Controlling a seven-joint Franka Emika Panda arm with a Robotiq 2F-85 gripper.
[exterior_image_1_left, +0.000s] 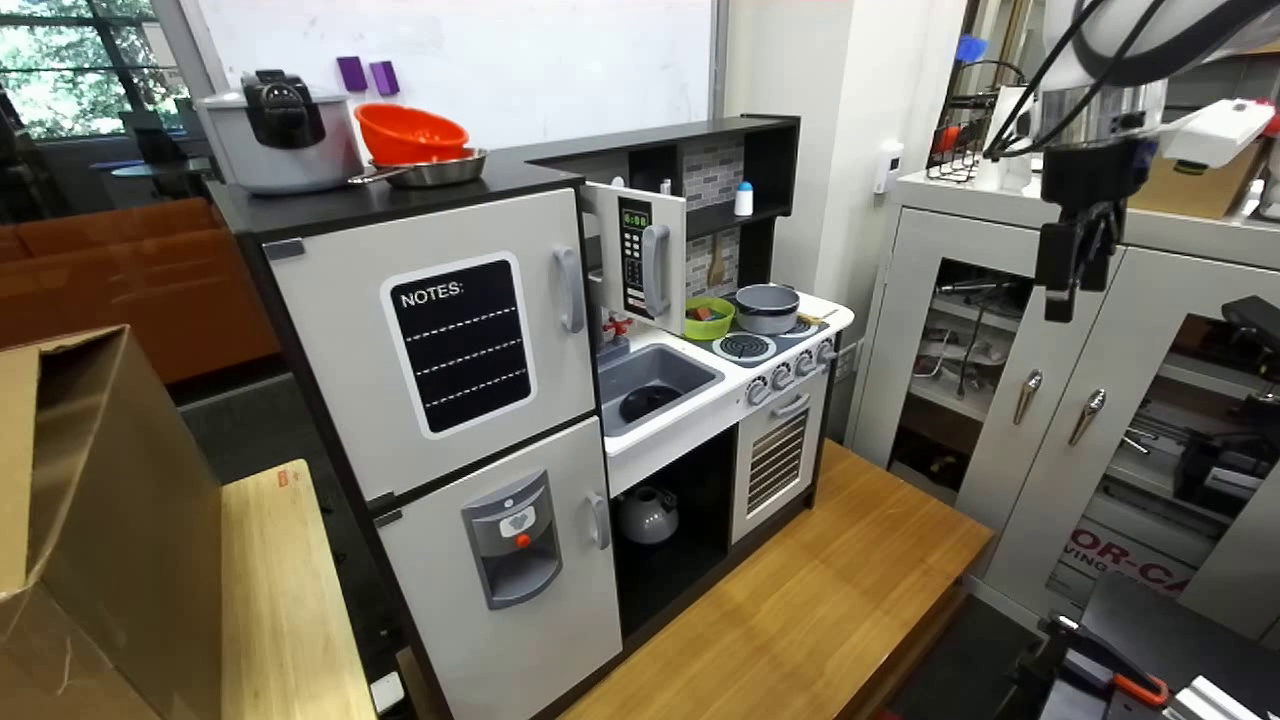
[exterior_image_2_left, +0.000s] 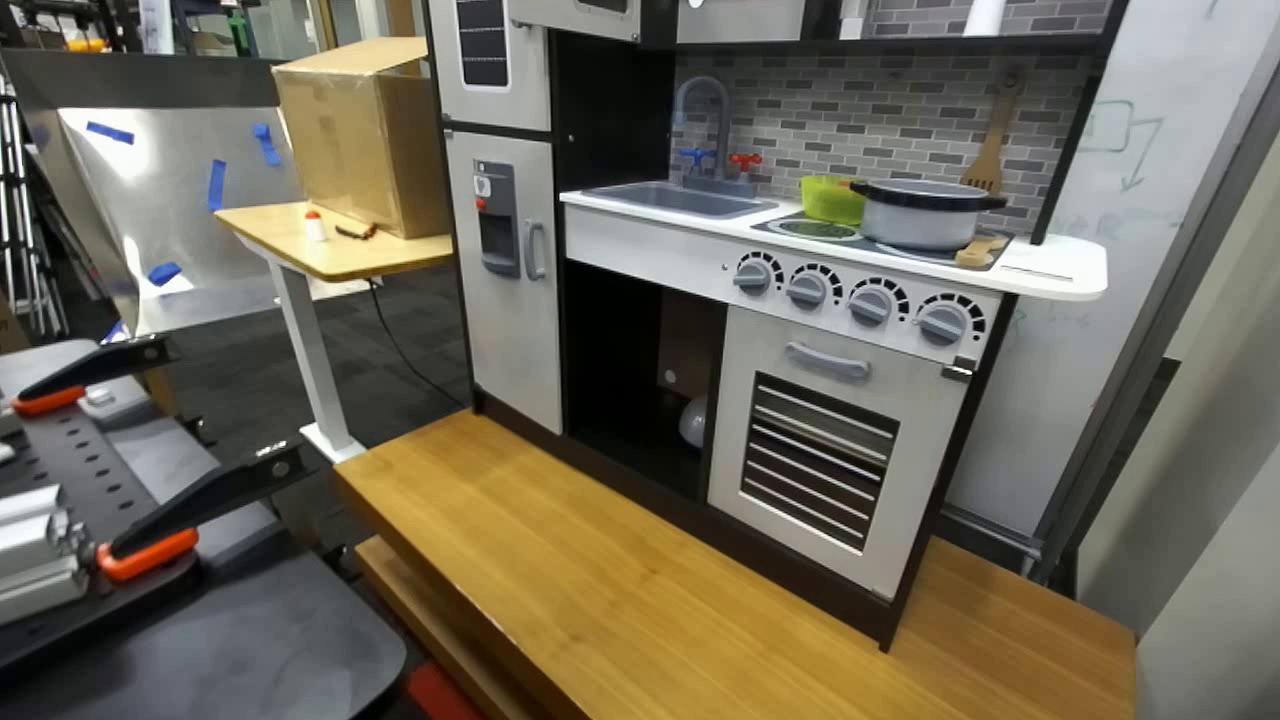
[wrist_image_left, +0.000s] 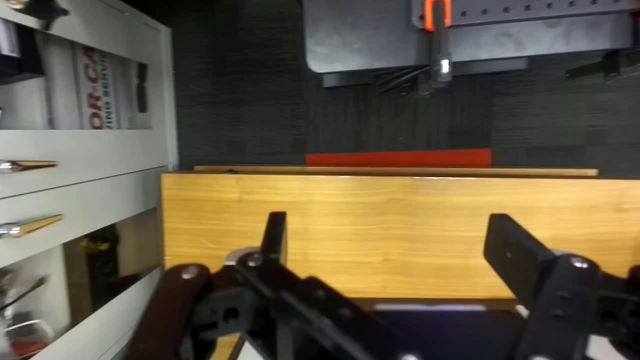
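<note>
My gripper hangs over the wooden platform, its two black fingers (wrist_image_left: 513, 258) wide apart and nothing between them. In the first exterior view the gripper (exterior_image_1_left: 1076, 288) is at the upper right, in front of the grey cabinet and well away from the toy kitchen. The microwave door (exterior_image_1_left: 645, 258) there stands swung out. A green bowl (exterior_image_1_left: 708, 317) with small things inside and an open grey pot (exterior_image_1_left: 768, 310) sit on the stove top. Something dark lies in the grey sink (exterior_image_1_left: 684, 372). The arm is out of sight in the second exterior view.
A red bowl (exterior_image_1_left: 410, 130), a metal pan (exterior_image_1_left: 438, 170) and a large grey pot (exterior_image_1_left: 282, 150) stand on top of the fridge. A kettle (exterior_image_1_left: 648, 516) sits in the open lower compartment. The wooden platform (exterior_image_2_left: 576, 528) is bare. A cardboard box (exterior_image_2_left: 372, 144) rests on a side table.
</note>
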